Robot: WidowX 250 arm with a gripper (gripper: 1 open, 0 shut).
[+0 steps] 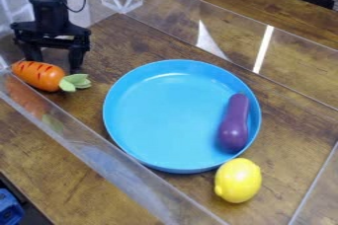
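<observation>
My black gripper (51, 41) is at the upper left, open, with its tips low just behind an orange toy carrot (39, 74), whose pale green leaves point right. A blue plate (158, 120) holds a purple eggplant (234, 123) on its right side. I cannot tell whether the gripper touches the carrot.
A yellow lemon (238, 181) lies outside the plate at the lower right. Clear walls run along the left, top and bottom of the wooden surface. A blue object (8, 209) shows in the bottom left corner. Bare wood lies above and right of the plate.
</observation>
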